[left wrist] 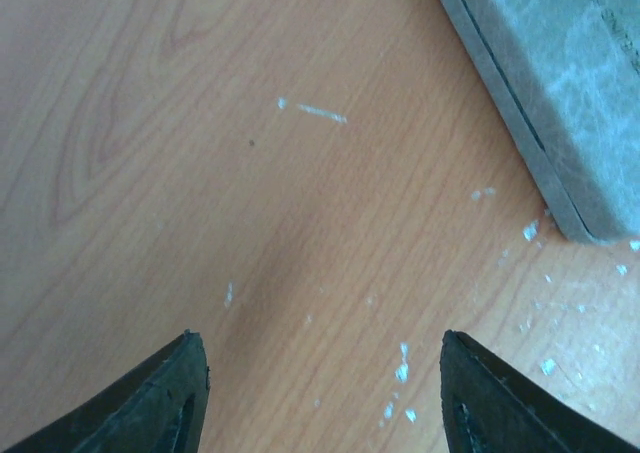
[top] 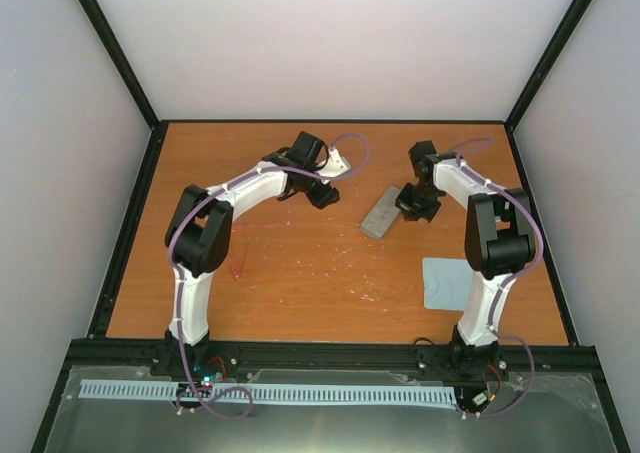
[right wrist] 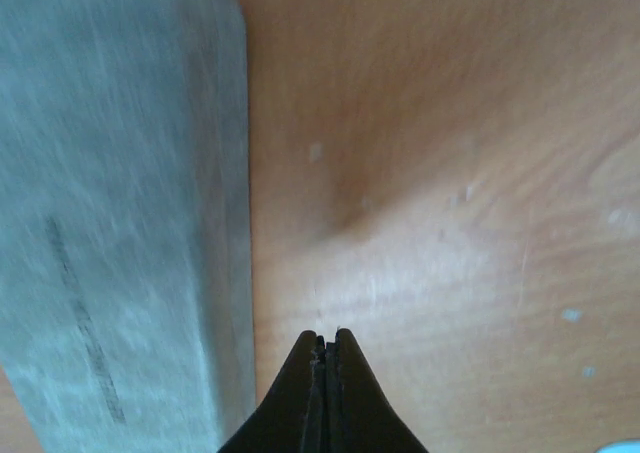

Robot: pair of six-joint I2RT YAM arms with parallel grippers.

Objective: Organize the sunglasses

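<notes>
A grey glasses case lies at the middle right of the table; its edge fills the upper right of the left wrist view and the left side of the right wrist view. My left gripper stands open left of the case, with bare wood between its fingers. My right gripper is at the case's right edge, its fingertips shut together; I cannot see anything between them. Red sunglasses lie at the table's middle left, faint in the top view.
A light blue cloth lies at the front right. The front middle of the table is clear apart from pale marks. A dark frame and walls bound the table.
</notes>
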